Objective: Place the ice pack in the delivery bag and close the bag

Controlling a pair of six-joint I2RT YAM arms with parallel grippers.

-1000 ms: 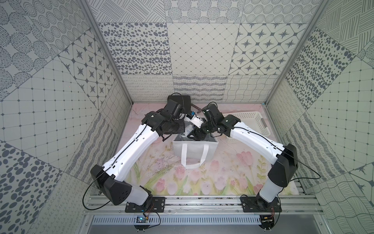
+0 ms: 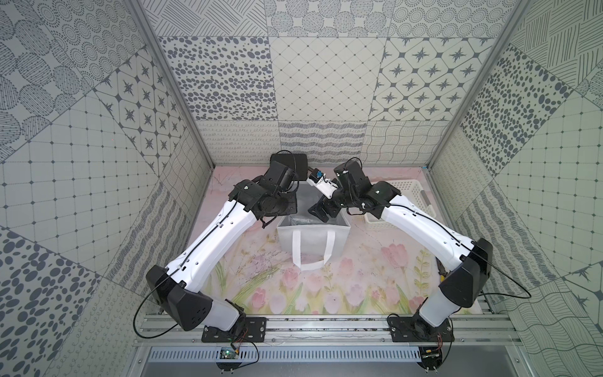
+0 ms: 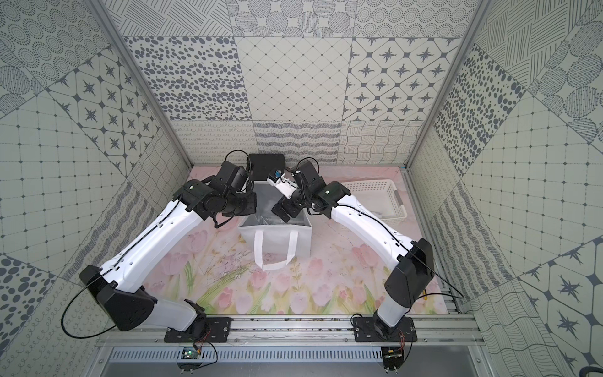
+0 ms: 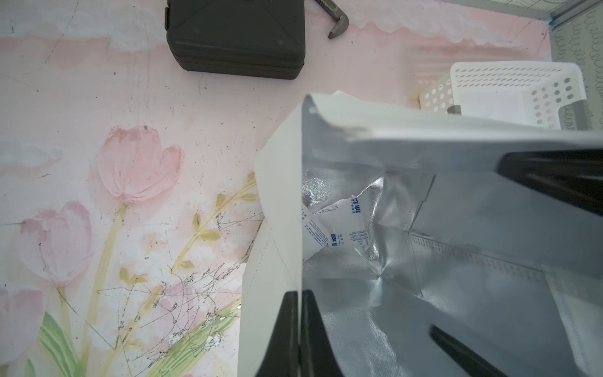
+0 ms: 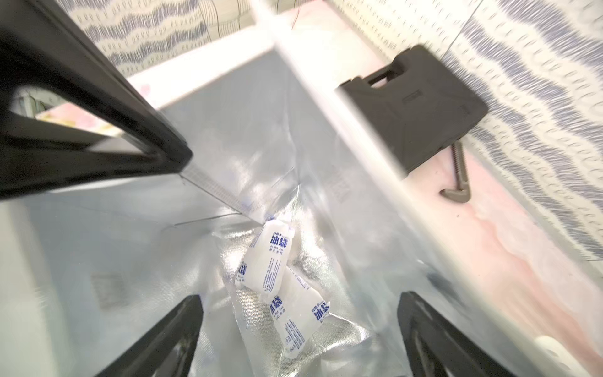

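Observation:
The silver-lined white delivery bag (image 2: 312, 242) stands mid-table, open, handle hanging at the front. On its floor lie white ice packs with blue print, seen also in the left wrist view as packs (image 4: 339, 223). My left gripper is shut on the near edge of the bag's wall, holding it upright at the left side. My right gripper is open, above the bag's interior with nothing between its fingers; its black fingertips also show at the right of the left wrist view.
A black case (image 4: 235, 37) and a wrench (image 4: 336, 25) lie behind the bag. A white perforated basket (image 4: 502, 94) sits back right. The table's front is clear apart from the bag's handle.
Since a second ago my right arm has risen out of the bag to hover over it. The left arm has stayed in place.

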